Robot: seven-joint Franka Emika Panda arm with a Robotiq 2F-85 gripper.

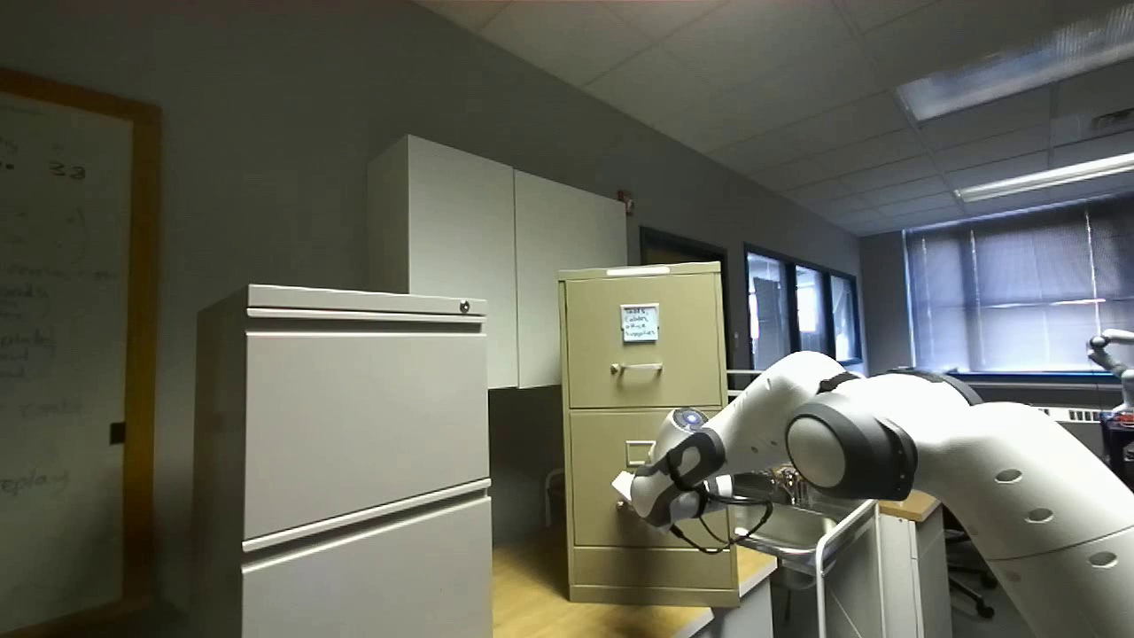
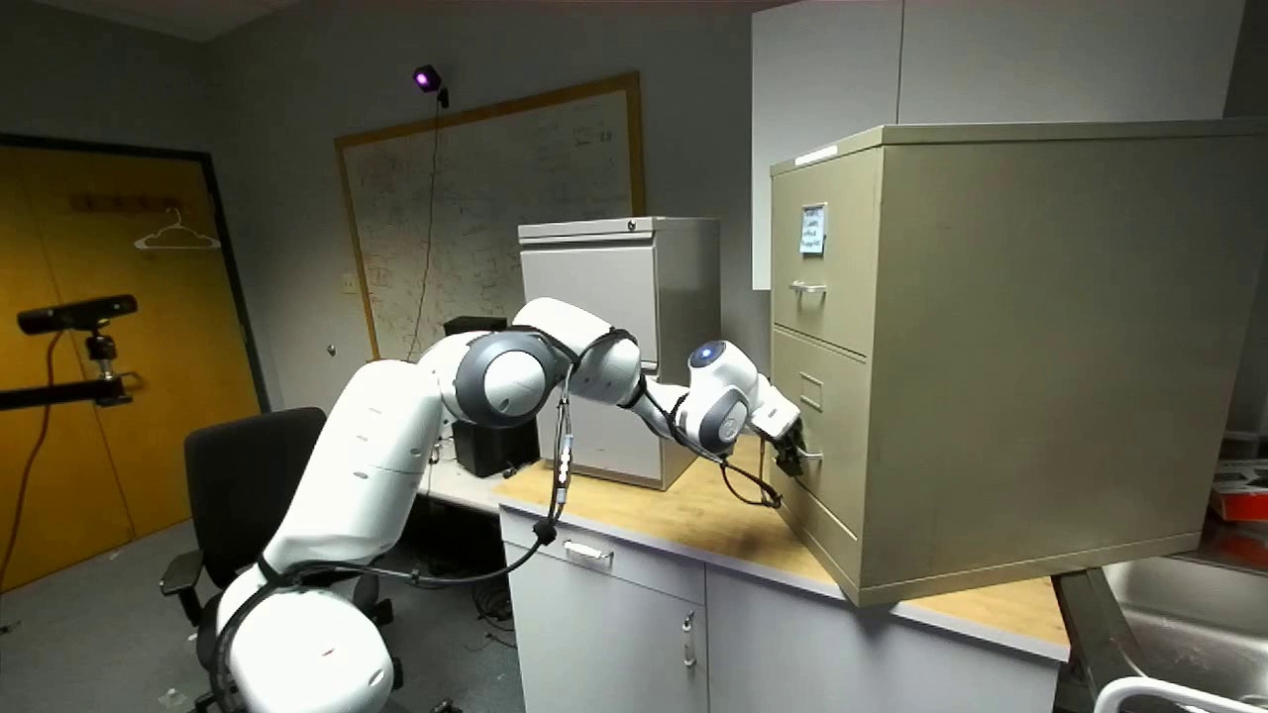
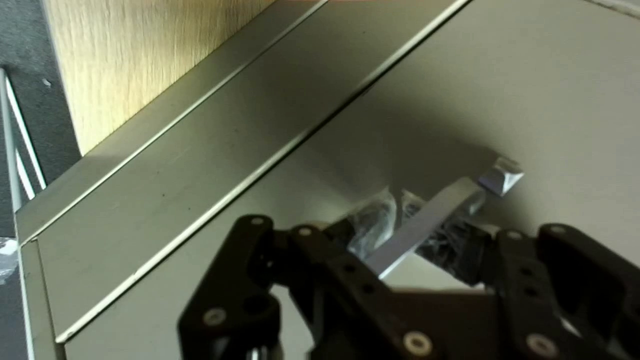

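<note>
The tan two-drawer filing cabinet (image 2: 1022,356) stands on the wooden countertop, and both of its drawers look closed. In the wrist view, the lower drawer's metal handle (image 3: 429,222) runs between my gripper's fingers. My gripper is shut on this bar, its clear-wrapped fingertips (image 3: 375,222) on either side of it. From the second exterior view, the gripper (image 2: 793,450) sits against the lower drawer front (image 2: 832,404). The arm hides most of that handle in the first exterior view. The upper drawer's handle (image 1: 638,367) is free.
A grey filing cabinet (image 1: 367,425) stands to the left of the tan one. The wooden countertop (image 2: 737,523) has bare room in front of the cabinets. At the right is a sink (image 2: 1177,618). Loose cables (image 2: 559,475) hang from the arm.
</note>
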